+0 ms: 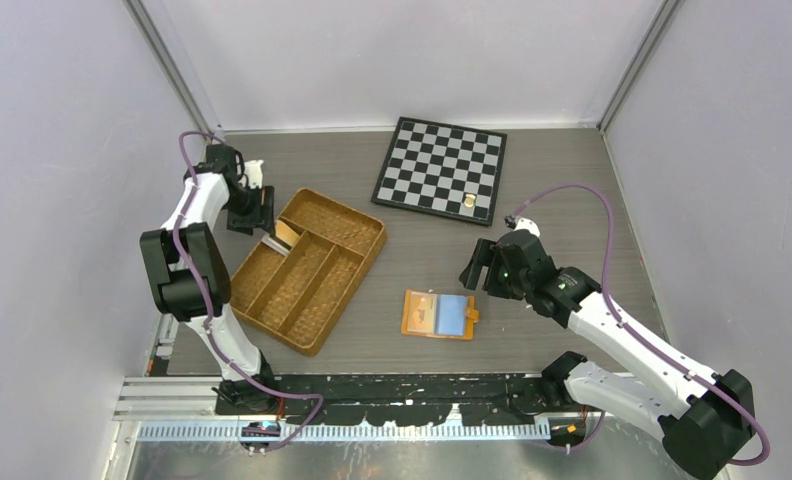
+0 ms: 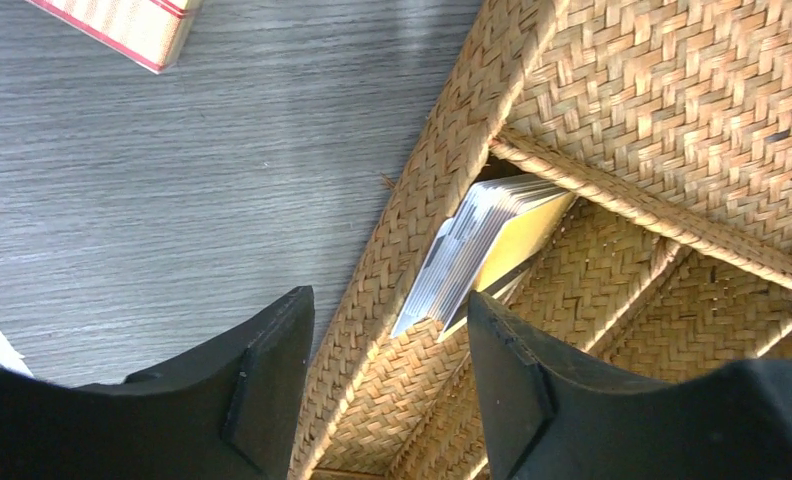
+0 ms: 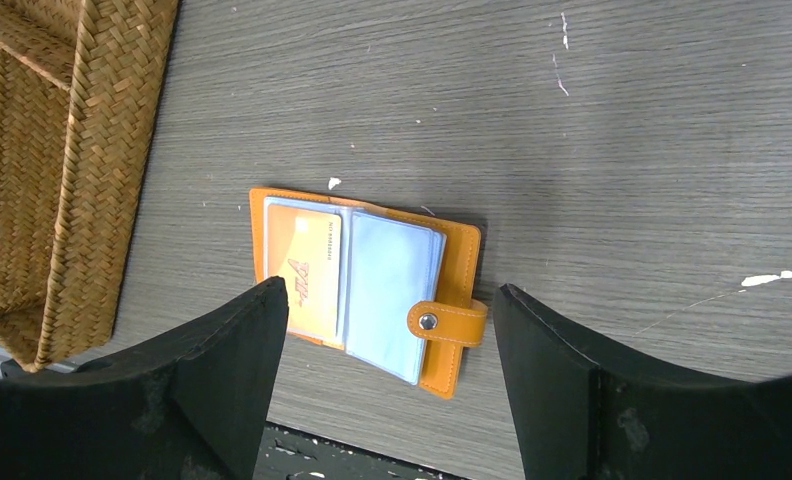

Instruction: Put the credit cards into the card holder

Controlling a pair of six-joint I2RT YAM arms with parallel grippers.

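Note:
A stack of white and yellow credit cards (image 2: 462, 250) leans in the upper left compartment of the woven basket (image 2: 402, 235). My left gripper is part open over the basket's left rim, its fingers apart with nothing held between them; the right finger overlaps the lower end of the stack in view. On the table lies the orange card holder (image 3: 462, 265), spread open, with a pale orange card (image 3: 307, 265) in its left sleeve and a blue-white sleeve on the right. My right gripper stands open above the holder, holding nothing.
A chessboard (image 1: 440, 165) lies at the back, a small pale object (image 1: 469, 200) on it. Red-and-cream striped packaging (image 2: 137, 25) shows left of the basket. The table between basket and right arm is largely clear.

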